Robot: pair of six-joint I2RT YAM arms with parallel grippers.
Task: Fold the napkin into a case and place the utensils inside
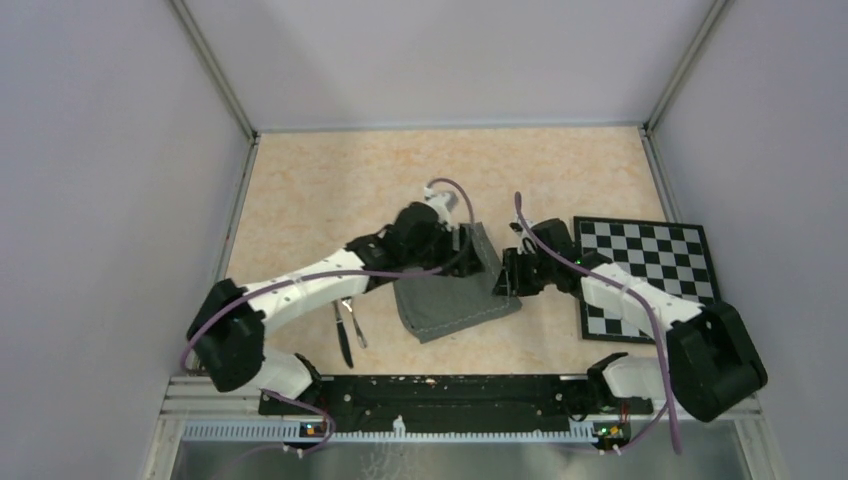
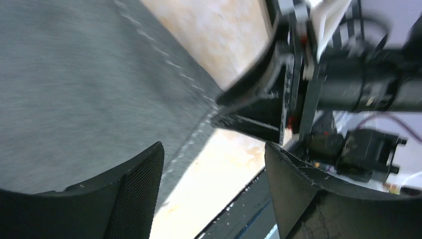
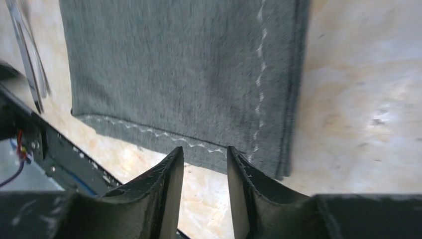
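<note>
The grey napkin [image 1: 455, 308], stitched along its borders and folded in layers at the right edge, lies slanted mid-table. Over its upper right part hovers my left gripper [image 1: 463, 262], fingers apart and nothing between them. My right gripper [image 1: 506, 284] is at the napkin's lower right corner. In the right wrist view its fingertips [image 3: 235, 153] stand a narrow gap apart with the hem [image 3: 205, 158] behind them; whether they pinch cloth cannot be told. Left of the napkin, a knife [image 1: 344, 340] and a slimmer utensil [image 1: 356, 326] lie side by side.
A black-and-white checkered board [image 1: 655, 245] occupies the right side, partly under my right arm. Bare table [image 1: 330, 180] stretches behind the napkin. My left arm covers the area at the front left. A dark rail [image 1: 450, 390] runs along the front edge.
</note>
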